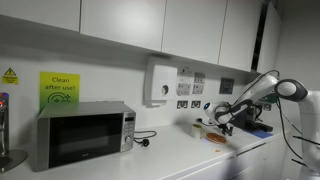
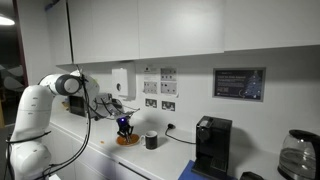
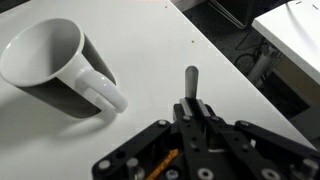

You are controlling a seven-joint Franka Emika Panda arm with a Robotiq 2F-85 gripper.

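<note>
In the wrist view my gripper is shut on a slim grey utensil [image 3: 192,80], whose rounded end sticks up past the fingers. Its other end is hidden by the gripper. A mug [image 3: 87,92], white inside and dark outside, stands to the left with its handle turned toward the gripper, apart from it. Exterior view 2 has the gripper [image 2: 125,130] low over an orange-brown plate [image 2: 128,141], with the dark mug [image 2: 151,141] to the right of it. Some orange shows beneath the gripper in the wrist view.
A microwave [image 1: 85,133] occupies the counter in exterior view 1. Further along in exterior view 2 are a black coffee machine [image 2: 212,147] and a glass kettle [image 2: 298,154]. White counter [image 1: 165,158] with the mug and a black cable on it lies between microwave and plate. Cupboards hang above.
</note>
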